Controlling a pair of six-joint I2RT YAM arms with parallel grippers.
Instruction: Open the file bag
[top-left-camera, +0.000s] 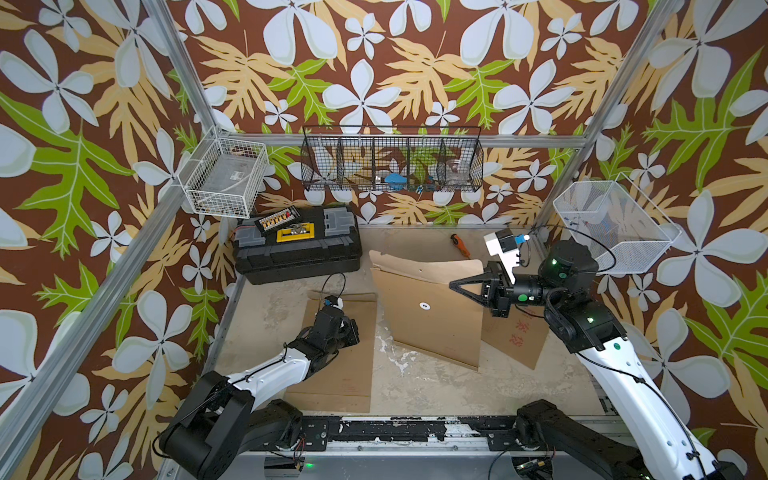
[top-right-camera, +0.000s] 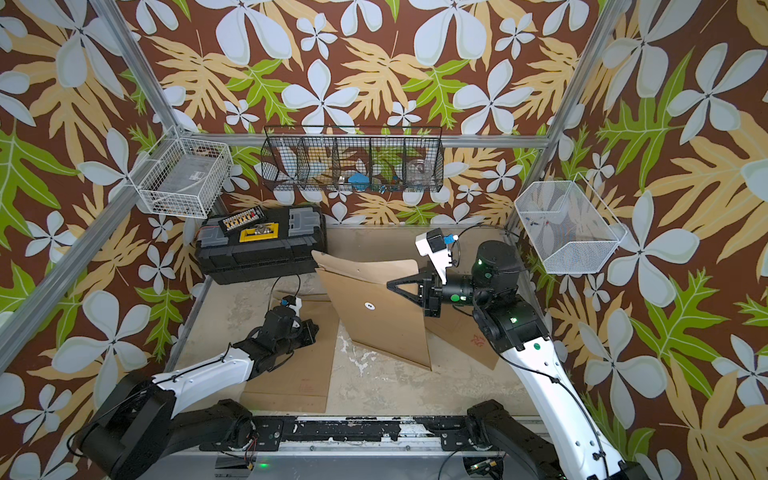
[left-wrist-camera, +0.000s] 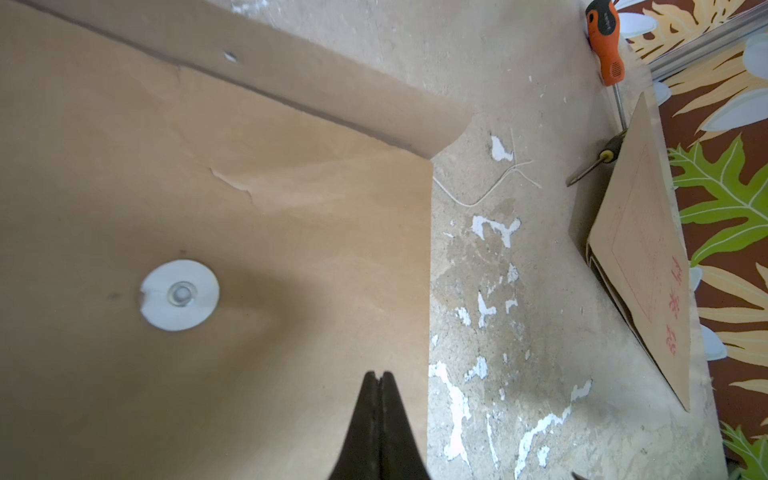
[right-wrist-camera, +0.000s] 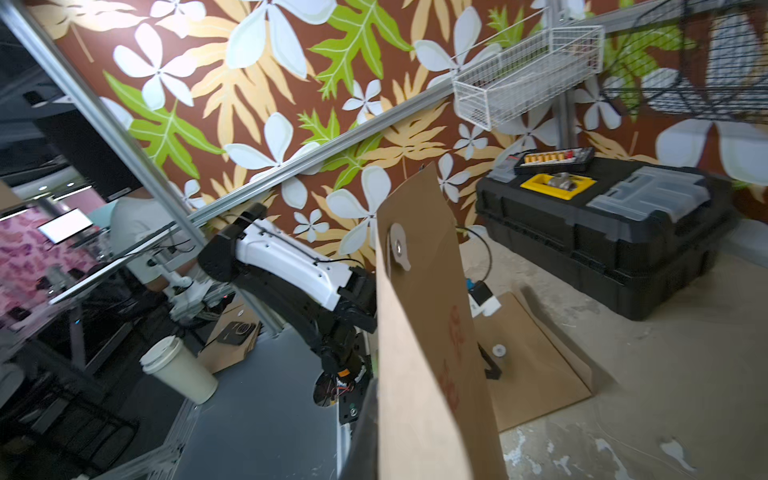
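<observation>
In the top left view my right gripper (top-left-camera: 462, 286) is shut on the upper edge of an upright kraft file bag (top-left-camera: 424, 320), which has a white button disc on its face. Low over another flat kraft bag (top-left-camera: 336, 384) at left is my left gripper (top-left-camera: 352, 340); in the left wrist view its fingertips (left-wrist-camera: 372, 392) are shut with nothing visible between them, below and right of that bag's button disc (left-wrist-camera: 179, 294). A third piece (left-wrist-camera: 640, 256) with red lettering lies to the right.
A black toolbox (top-left-camera: 296, 260) stands at the back left. An orange screwdriver (left-wrist-camera: 605, 44) and a smaller screwdriver (left-wrist-camera: 608, 152) lie by the right bag. Wire baskets (top-left-camera: 224, 172) hang on the rails. Some table shows between the bags.
</observation>
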